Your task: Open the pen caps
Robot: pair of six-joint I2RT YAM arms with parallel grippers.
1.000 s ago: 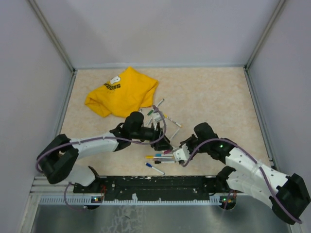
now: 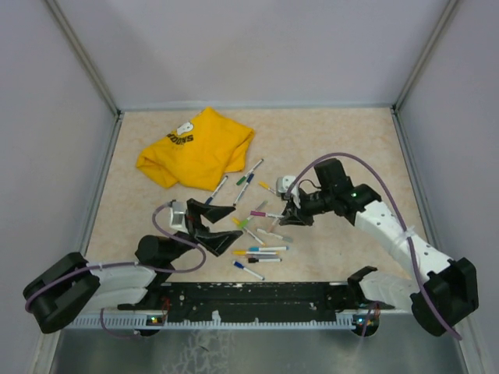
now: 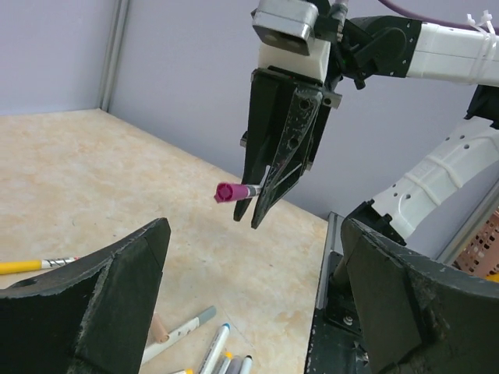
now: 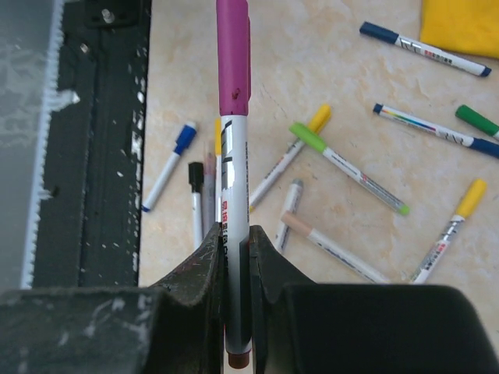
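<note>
A white marker with a magenta cap [image 4: 234, 66] is held in my right gripper, pinched near its plain lower end. The cap is on the barrel [image 4: 235, 164] and points away from the fingers. In the top view this marker [image 2: 265, 214] points left from the right gripper, toward my left gripper [image 2: 238, 220]. That one is open, with nothing between its wide fingers; from its wrist, the magenta cap end [image 3: 228, 192] shows beyond them, not touching.
Several capped markers lie on the table: a lime one [image 4: 347, 167], a blue-capped one [image 2: 249, 270], and a row of yellow, black and blue ones nearby. A yellow cloth [image 2: 199, 148] lies at the back left. The table's right rear is bare.
The arms have drawn apart. My left gripper has pulled back to the left and opened wide; the right has moved up the table, still with the magenta-capped marker, which now shows in the gap.
</note>
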